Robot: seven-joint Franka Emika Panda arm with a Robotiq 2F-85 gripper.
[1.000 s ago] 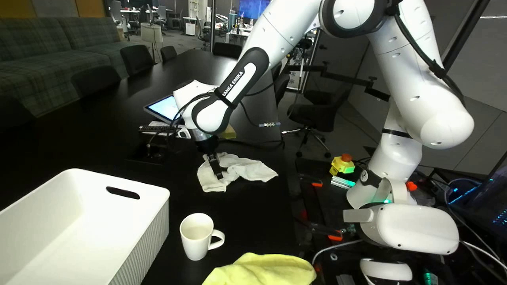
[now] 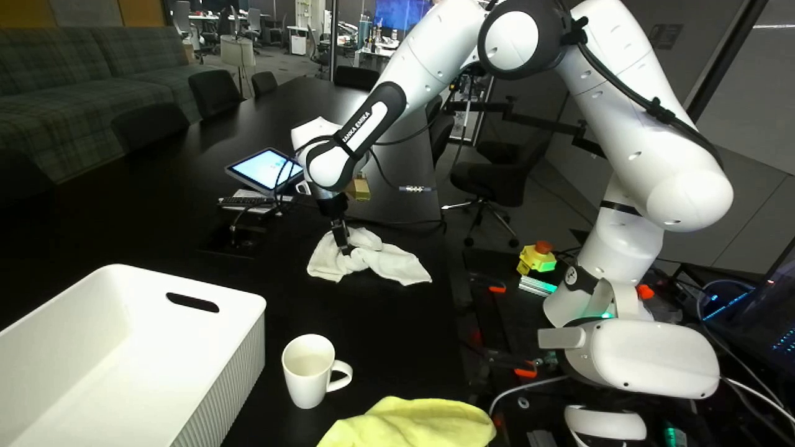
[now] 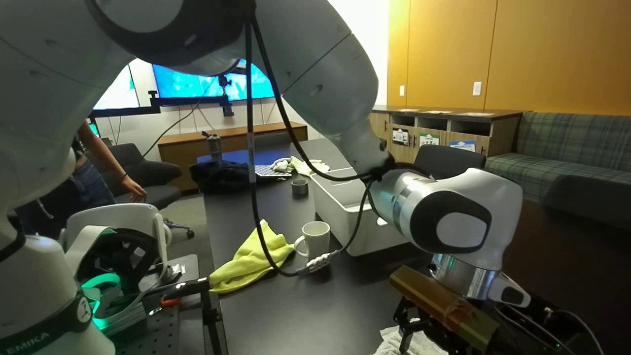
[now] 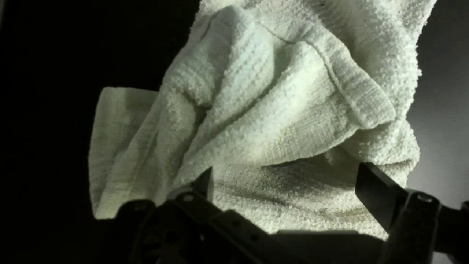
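A crumpled white towel (image 2: 384,261) lies on the dark table, its folds bunched toward the middle. Right over it in exterior view 1 is my gripper (image 2: 345,246), pointing down. The wrist view has the gripper with its fingers wide apart, so it is open; towel (image 4: 272,110) fills the space beyond and between them. Whether the fingertips touch the cloth, I cannot tell. Exterior view 2 catches only a corner of the towel (image 3: 408,342) at the bottom, below the hand.
A white bin (image 2: 223,335) stands at the near left, with a white mug (image 2: 307,372) beside it. A yellow cloth (image 2: 410,426) lies at the near edge. Behind the hand are a tablet (image 2: 266,170) and a keyboard (image 2: 246,201).
My gripper has shifted away from exterior view 1. The towel's near-left part has been drawn back and bunched up.
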